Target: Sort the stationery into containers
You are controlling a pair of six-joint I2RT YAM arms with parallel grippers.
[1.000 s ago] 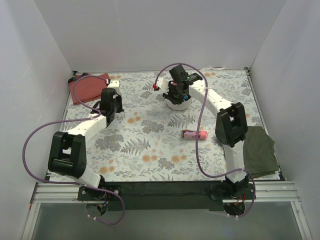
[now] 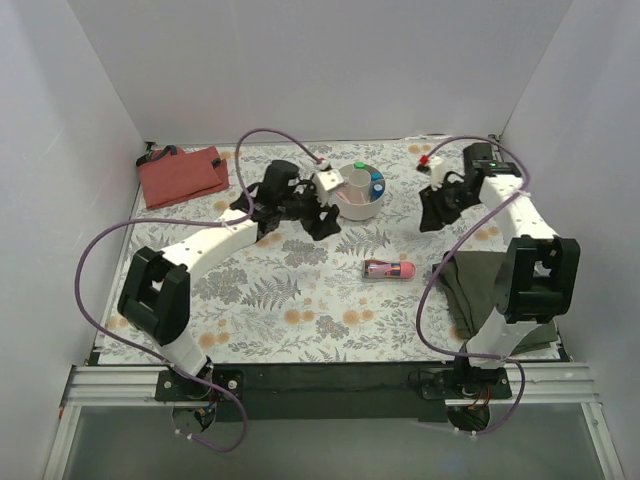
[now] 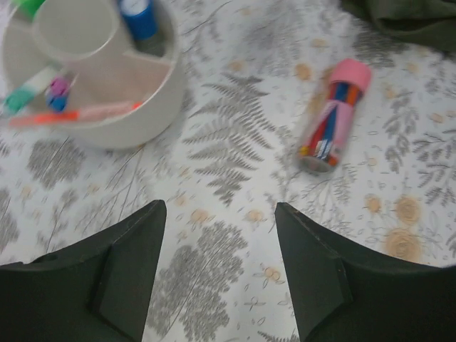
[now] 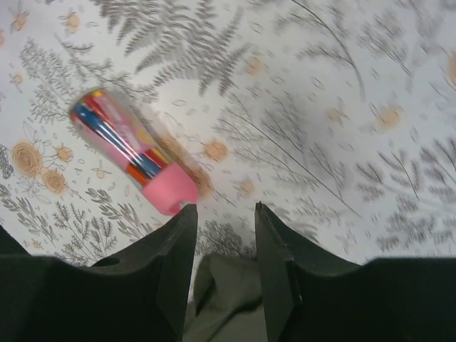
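A clear tube of bright stationery with a pink cap lies on the floral mat, below the white round container, which holds a white cup and several pens and small items, blurrily seen in the left wrist view. My left gripper is open above the mat near the container, nothing between its fingers, the tube ahead to its right. My right gripper is part open with nothing visible between its fingers, right of the container in the top view and over the mat near the tube.
A dark green folded cloth lies at the right, a red folded cloth at the back left. The mat's middle and front left are clear. Pale walls bound the workspace.
My left arm has swung right from the back left toward the container. My right arm has moved from over the container out to the right.
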